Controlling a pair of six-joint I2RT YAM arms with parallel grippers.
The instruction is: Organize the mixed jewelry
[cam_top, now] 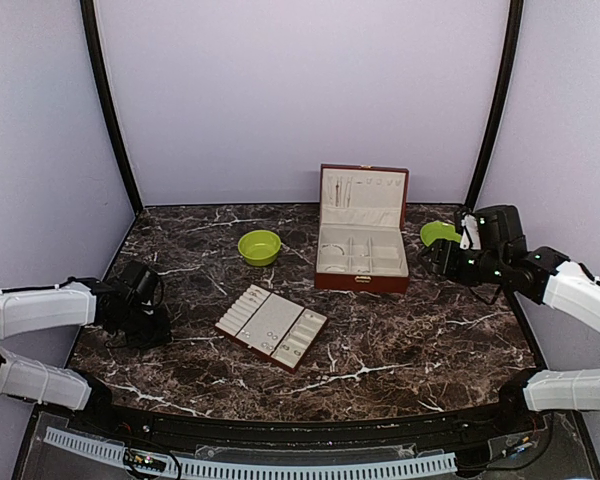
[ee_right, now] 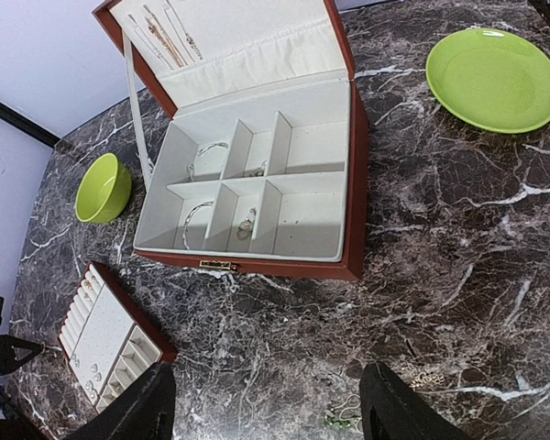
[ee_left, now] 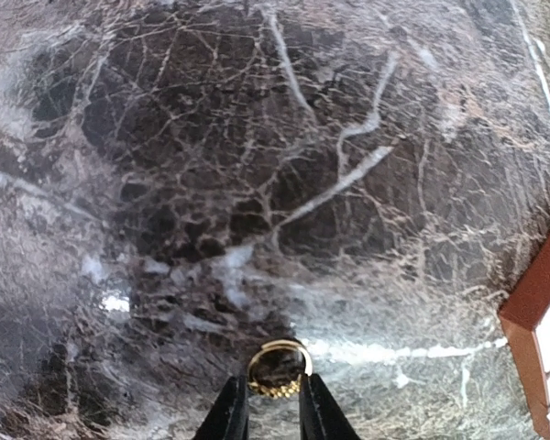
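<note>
A gold ring point(ee_left: 281, 345) with a beaded edge lies on the dark marble table in the left wrist view. My left gripper is over it, its fingertips apart, one on each side of the ring's near edge; whether they touch it I cannot tell. The open jewelry box point(ee_right: 242, 265) has bracelets and small pieces in several compartments and necklaces in its lid. Left of it, the jewelry tray point(cam_top: 272, 327) carries several rings and earrings. My right gripper stands wide open and empty, above the table's right side.
A green bowl point(cam_top: 259, 247) sits left of the box, and a green plate point(ee_right: 495, 78) lies to its right. Near the right gripper's finger are a green piece point(ee_right: 345, 421) and a gold piece point(ee_right: 429, 379) on the table. Bare marble lies before the box.
</note>
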